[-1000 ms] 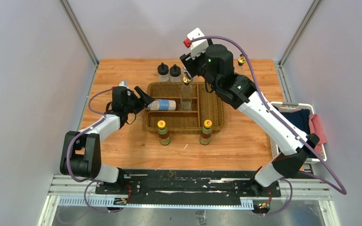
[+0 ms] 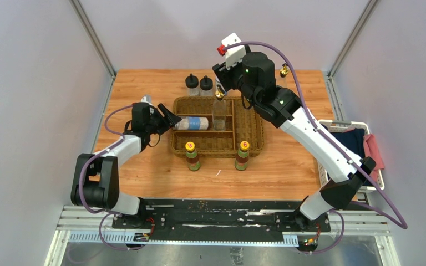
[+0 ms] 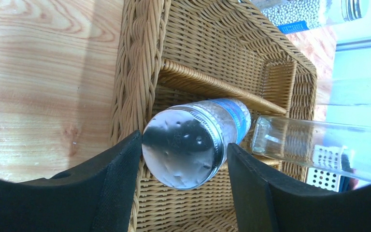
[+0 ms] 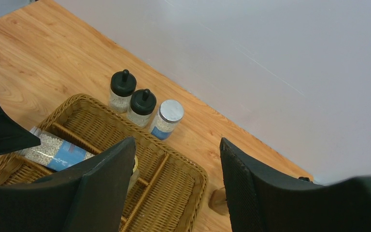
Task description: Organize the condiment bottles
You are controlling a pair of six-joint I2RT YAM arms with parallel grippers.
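Observation:
A wicker tray (image 2: 205, 143) with compartments holds a jar with a blue band (image 2: 194, 123), lying in the middle-left slot, and an upright clear bottle (image 2: 219, 113). My left gripper is open at that jar's lid end, one finger on either side. My right gripper is open, high over the tray, with nothing seen between its fingers. Two black-topped shakers (image 4: 122, 84) and a silver-lidded jar (image 4: 170, 112) stand behind the tray. Two yellow-capped bottles (image 2: 192, 158) (image 2: 242, 158) stand at its front.
A gold-topped item (image 2: 284, 70) stands at the back right, partly hidden by my right arm. A white basket (image 2: 326, 123) with cloths is at the table's right edge. Bare wood lies right of the tray and along the front.

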